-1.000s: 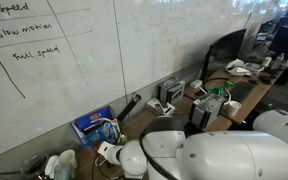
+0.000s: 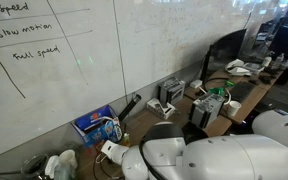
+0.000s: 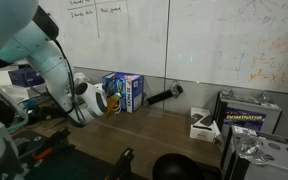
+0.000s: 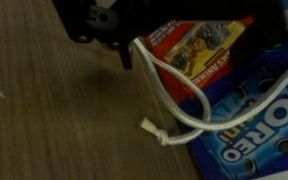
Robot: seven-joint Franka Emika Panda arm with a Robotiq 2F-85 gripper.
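Observation:
In the wrist view my gripper stands open, its dark fingers at the top of the picture. A pale cord (image 4: 189,120) runs in loops below and between them, with a knotted end over the wood; I cannot tell whether it touches a finger. Behind it is a blue snack box with an Oreo pack (image 4: 252,130) and a red animal-cracker pack (image 4: 194,48) showing. The blue box (image 3: 129,88) also appears in exterior view 2, against the whiteboard, with the white arm (image 3: 84,100) reaching to its left side. The fingertips are hard to make out there.
A black bowl (image 3: 177,167) lies near the table's front edge. A white box (image 3: 203,125), a Dominator box (image 3: 247,116) and a silver-grey box with foil on top stand to the right. Bare tabletop (image 3: 144,130) stretches between the snack box and these things.
The arm has shifted slightly in exterior view 1. The snack box and the things along the whiteboard have not visibly moved.

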